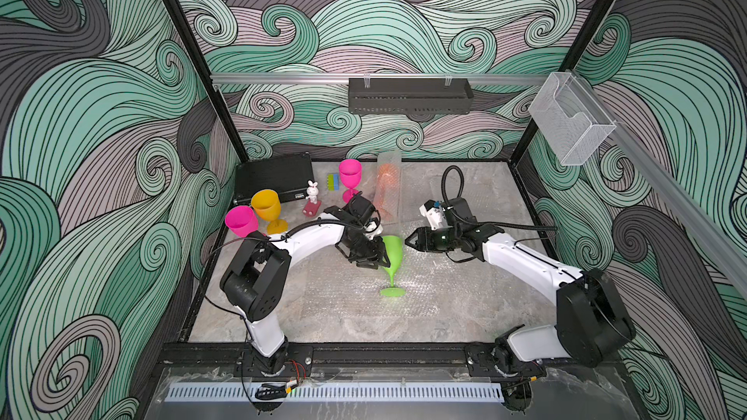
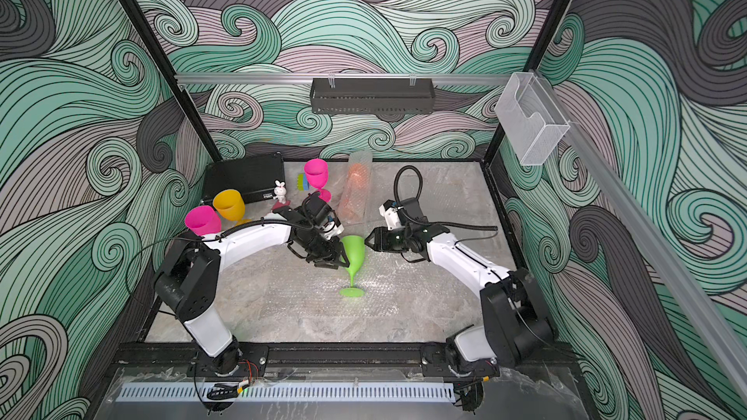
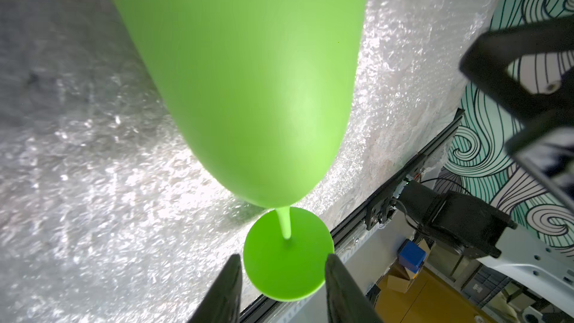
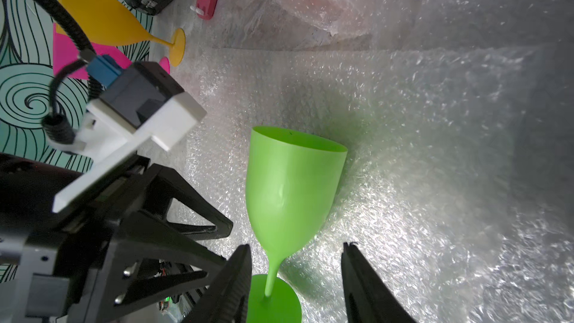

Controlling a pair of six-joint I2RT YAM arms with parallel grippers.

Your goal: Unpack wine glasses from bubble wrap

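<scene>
A lime-green wine glass (image 1: 393, 245) appears to stand upright on a flat sheet of bubble wrap (image 1: 342, 295) mid-table. My left gripper is beside its left side, fingers apart. In the right wrist view the left fingertips (image 4: 220, 227) point at the lower bowl and stem with a small gap, not visibly touching. The green bowl (image 3: 257, 83) fills much of the left wrist view, its round foot beyond the fingertips. On the glass's other side my right gripper is open and empty. A roll of bubble wrap (image 1: 388, 186), orange-pink inside, lies at the back.
Back left stand a yellow glass (image 1: 266, 204) and two pink ones, one at the left (image 1: 241, 220), one further back (image 1: 350, 172). Nearby are a black case (image 1: 272, 175), a white rabbit figure (image 1: 313, 190) and a small brush (image 1: 333, 181). Table at right is mostly clear.
</scene>
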